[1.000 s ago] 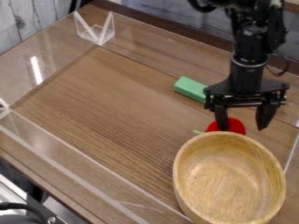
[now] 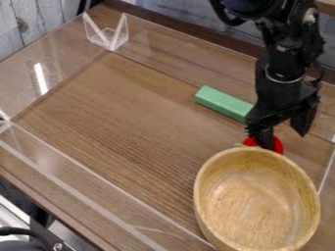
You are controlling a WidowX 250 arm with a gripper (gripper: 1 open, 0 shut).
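My black gripper (image 2: 275,129) reaches down from the top right, open, with its fingers low over a red object (image 2: 262,143); whether they touch it cannot be told. The red object sits just behind a large tan bowl (image 2: 256,235), which partly hides it. A green block (image 2: 222,105) lies flat to the left of the gripper.
A small clear plastic stand is at the back left. The left and middle of the wooden table (image 2: 105,137) are otherwise clear. The table's back edge runs along the top right.
The gripper has turned, so its fingers now appear at a different angle over the red object. The bowl and green block have not visibly moved.
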